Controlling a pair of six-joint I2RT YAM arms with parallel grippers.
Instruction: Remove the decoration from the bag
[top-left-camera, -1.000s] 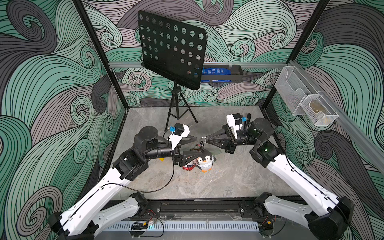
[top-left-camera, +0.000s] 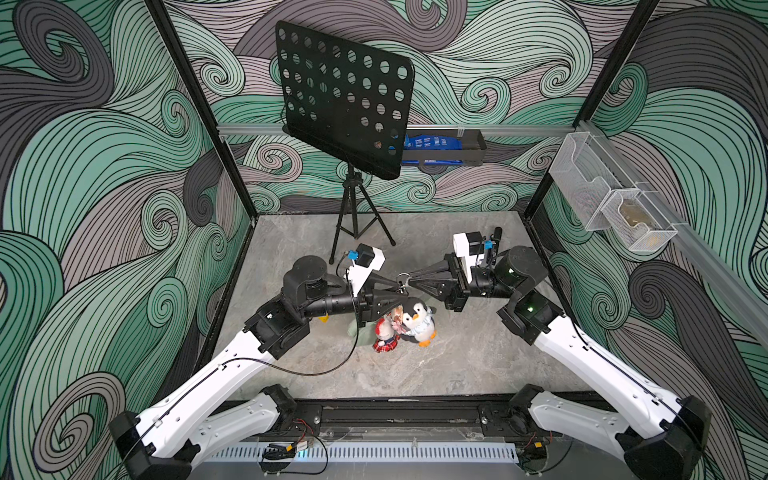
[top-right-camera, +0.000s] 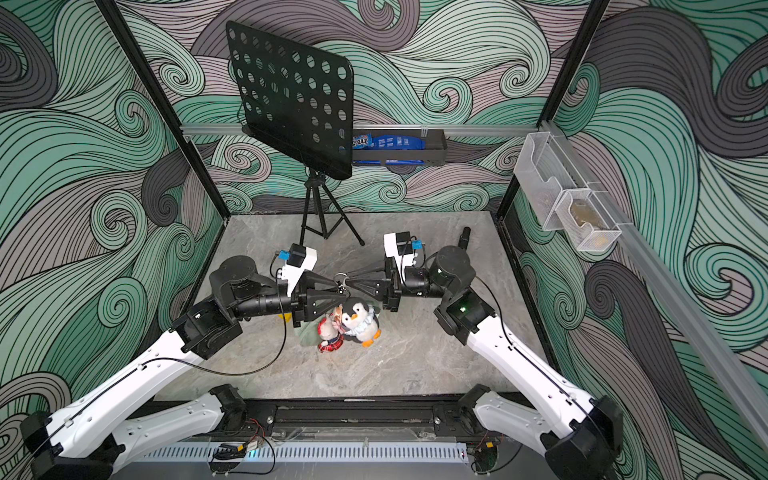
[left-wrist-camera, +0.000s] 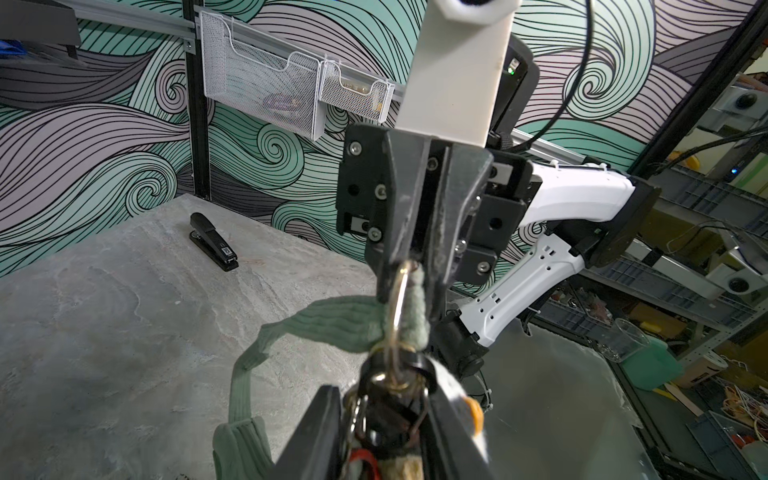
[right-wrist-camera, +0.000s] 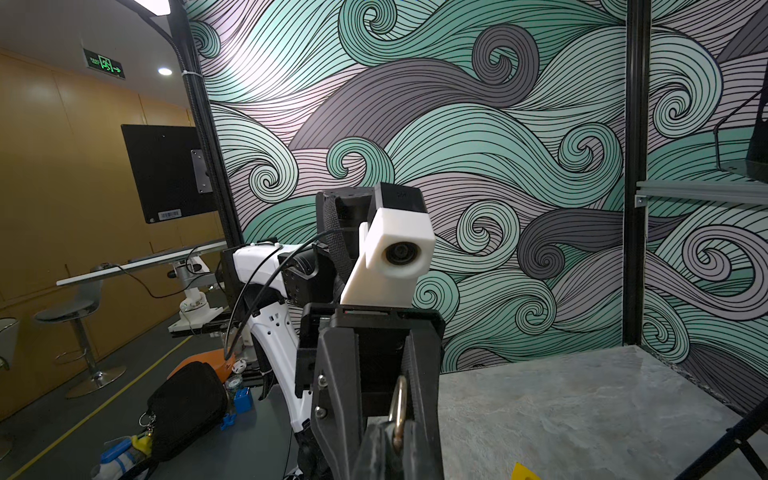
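Observation:
A metal ring (left-wrist-camera: 397, 312) with dark clasp parts below it is pinched at its top by my right gripper (top-left-camera: 410, 281), which is shut on it. A penguin plush (top-left-camera: 420, 323) and a figure in red plaid (top-left-camera: 385, 334) hang close together under the clasp. Green ribbed cloth (left-wrist-camera: 248, 384), seemingly a strap, runs behind the ring in the left wrist view, and a patch of green cloth (top-left-camera: 362, 331) shows behind the plushes. My left gripper is partly open, its fingers on either side of the clasp parts. Where the strap joins the ring is hidden.
A black music stand (top-left-camera: 344, 96) rises at the back of the table. On the right side lies a stapler. A small yellow item (top-left-camera: 323, 318) peeks out beneath the left arm. The front of the table is clear.
My left gripper has moved right toward the ring and its fingers have drawn closer together. The plushes have shifted slightly right and turned. The right gripper has hardly moved, still on the ring.

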